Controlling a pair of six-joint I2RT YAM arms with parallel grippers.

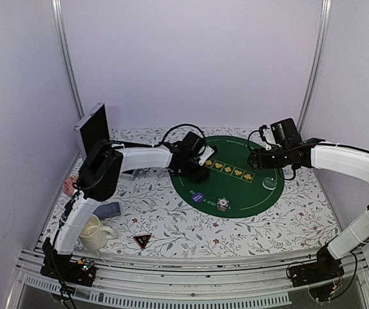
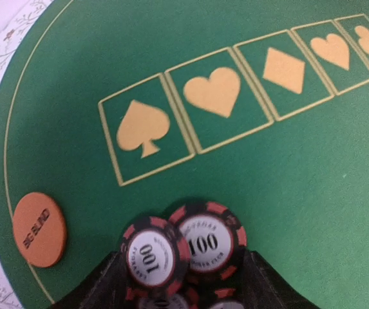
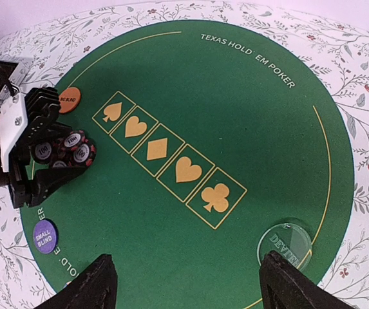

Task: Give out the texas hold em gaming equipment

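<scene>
On the green poker mat [image 3: 190, 84], my left gripper is low over a cluster of black-and-red 100 chips [image 2: 151, 254], its open fingers either side of them; whether it touches them is unclear. An orange BIG BLIND disc [image 2: 39, 228] lies beside them. A purple SMALL BLIND disc [image 1: 198, 197], grey chips [image 1: 223, 204] and a clear DEALER disc [image 1: 269, 183] are on the mat. My right gripper [image 1: 258, 159] hangs open above the mat's right part, nothing between its fingers.
An open case [image 1: 91, 125] stands at the back left, partly behind my left arm. A cream mug [image 1: 93, 233], grey-blue item [image 1: 107, 210] and small dark triangle [image 1: 142, 239] are at front left. The front-right tabletop is clear.
</scene>
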